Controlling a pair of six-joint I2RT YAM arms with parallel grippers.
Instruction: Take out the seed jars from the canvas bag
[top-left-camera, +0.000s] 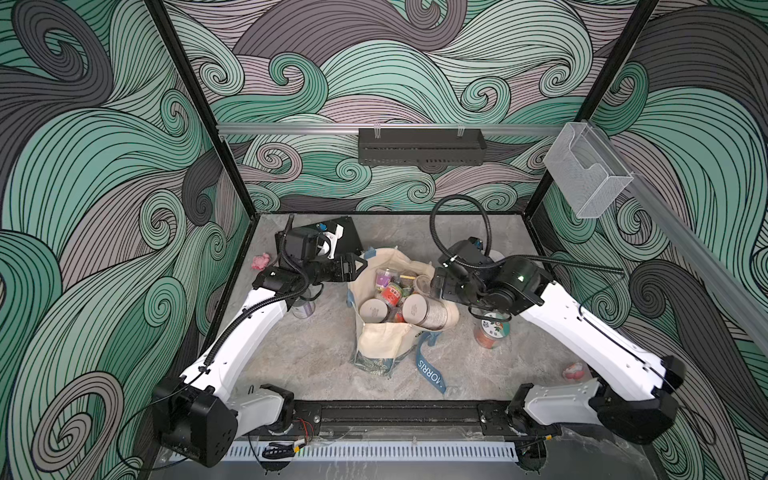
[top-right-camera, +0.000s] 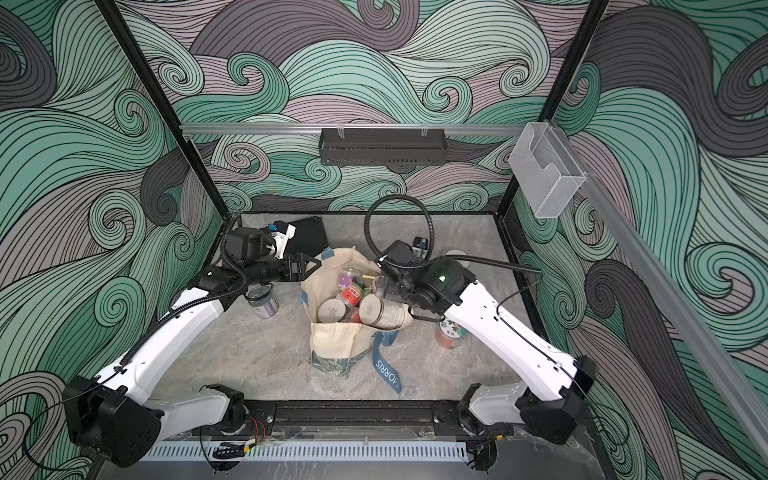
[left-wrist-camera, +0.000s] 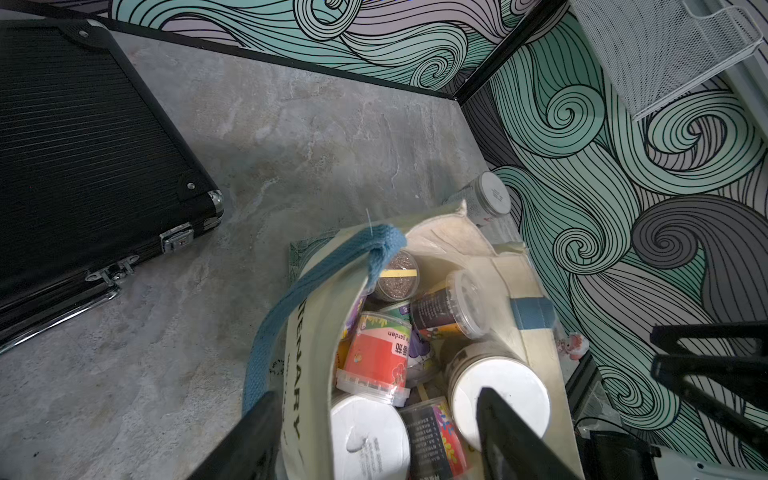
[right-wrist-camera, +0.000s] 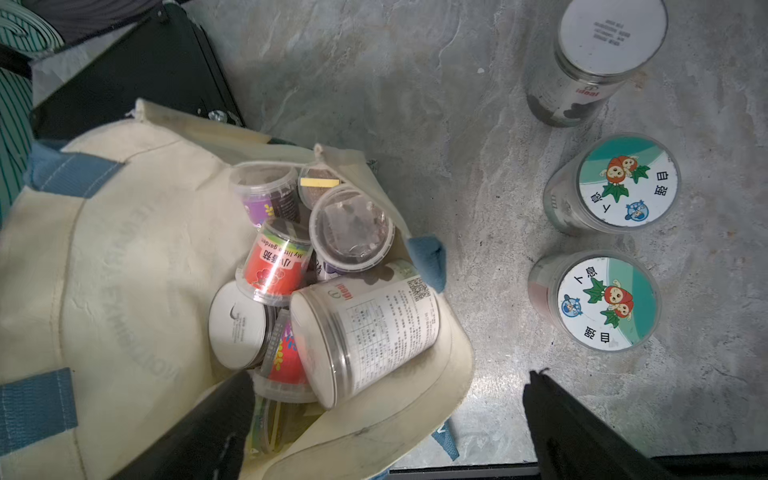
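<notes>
The canvas bag (top-left-camera: 380, 344) stands open mid-table, full of jars, among them a red-labelled jar (right-wrist-camera: 273, 264), a large jar (right-wrist-camera: 376, 328) on its side and a white-lidded jar (left-wrist-camera: 368, 440). My left gripper is open over the bag's left rim, nothing held. My right gripper, open and empty, hangs over the bag's right side, above the large jar. Three jars stand outside to the right: a white-lidded one (right-wrist-camera: 596, 48) and two green-lidded ones (right-wrist-camera: 609, 180). Another jar (top-right-camera: 261, 302) stands left of the bag.
A black case (left-wrist-camera: 96, 160) lies at the back left. A mesh basket (top-left-camera: 584, 172) hangs on the right rail. The back middle of the table is clear; small pink objects (top-left-camera: 573, 370) lie near the table's edges.
</notes>
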